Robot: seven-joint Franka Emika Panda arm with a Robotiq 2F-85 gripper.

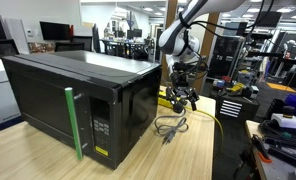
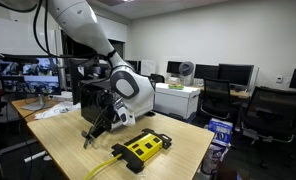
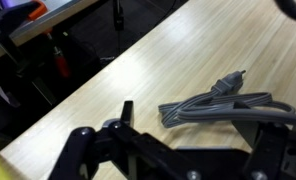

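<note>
A grey power cord (image 3: 203, 107) lies bundled in loops, its plug (image 3: 231, 82) resting on the wooden table in the wrist view. One loop of the cord arches across the right side of my gripper, partly covering it. The fingers stand open, and no firm hold on the cord shows. In exterior view 1 my gripper (image 1: 182, 105) is low over the table, beside the cord (image 1: 170, 128) and just past the right end of the black microwave (image 1: 58, 100). From the other side, my gripper (image 2: 93, 131) is also close to the tabletop.
A yellow and black box (image 2: 145, 148) sits on the table near the arm, with a yellow cable (image 2: 103, 165) running from it. A green strip (image 1: 74, 122) stands along the microwave's front. The tabletop (image 1: 153, 160) in front is clear.
</note>
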